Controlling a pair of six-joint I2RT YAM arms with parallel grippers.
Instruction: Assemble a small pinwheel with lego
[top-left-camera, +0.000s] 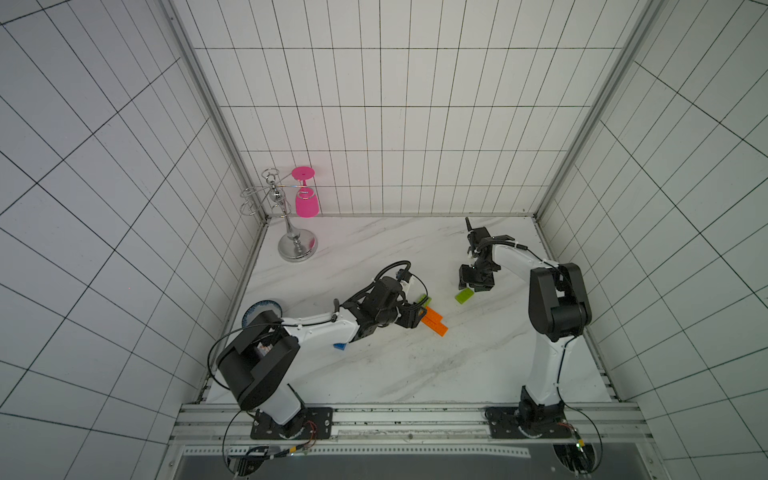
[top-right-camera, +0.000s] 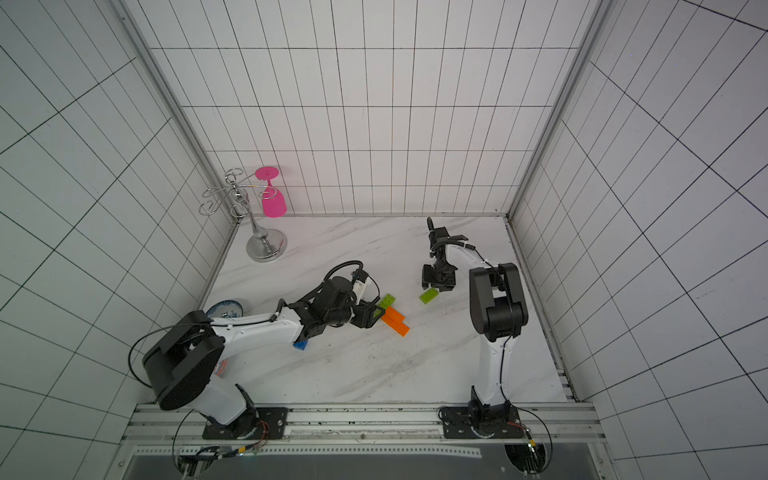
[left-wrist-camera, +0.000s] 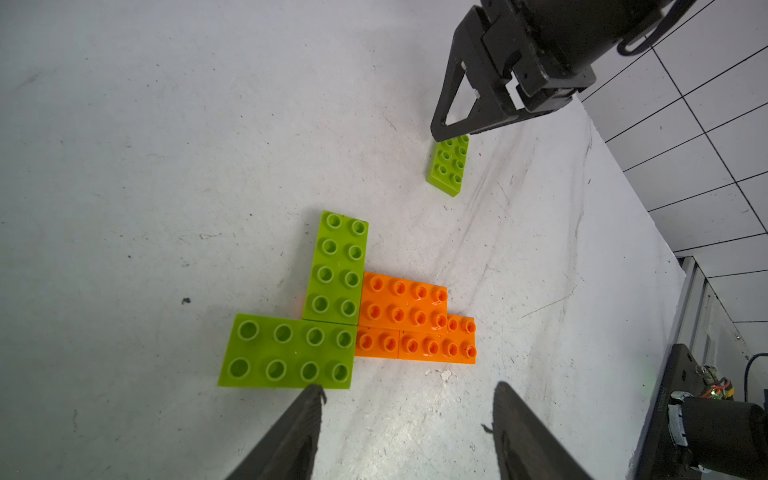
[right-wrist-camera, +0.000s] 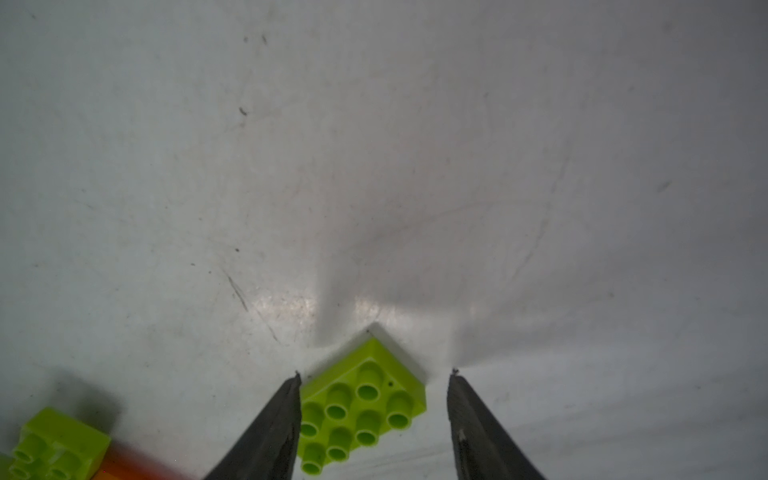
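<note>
In the left wrist view, two green bricks, one lengthwise (left-wrist-camera: 336, 264) and one crosswise (left-wrist-camera: 288, 352), meet orange bricks (left-wrist-camera: 404, 304) in one cluster on the table. My left gripper hangs over the cluster's near side, its fingers apart and nothing between them. A loose green brick (left-wrist-camera: 448, 166) lies farther off by itself. Over that brick, my right gripper stands open; the right wrist view shows the loose brick's (right-wrist-camera: 364, 412) end lying diagonally toward the left finger, apparently not gripped. Whether the cluster's bricks are all joined cannot be told.
A blue piece (top-left-camera: 340, 346) lies under the left arm. A patterned plate (top-left-camera: 262, 308) is at the left edge. At the back left stand a metal rack (top-left-camera: 297, 244) and a pink glass (top-left-camera: 306, 204). The table's middle front is clear.
</note>
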